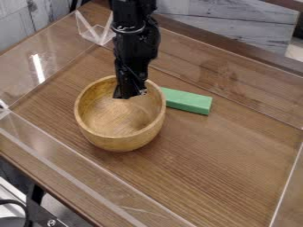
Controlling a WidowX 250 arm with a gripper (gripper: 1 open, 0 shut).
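Note:
A tan wooden bowl (119, 120) rests on the wooden table, left of centre. My black gripper (123, 87) hangs at the bowl's back rim, its tip over the bowl's inside; it looks shut, and I see nothing between its fingers. A green block (187, 101) lies just right of the bowl, toward the back, its left end beside the bowl's rim.
The wooden table (213, 168) is clear at the front and right. Its edge runs along the lower left, with a dark cable beyond it. A pale board stands at the back right.

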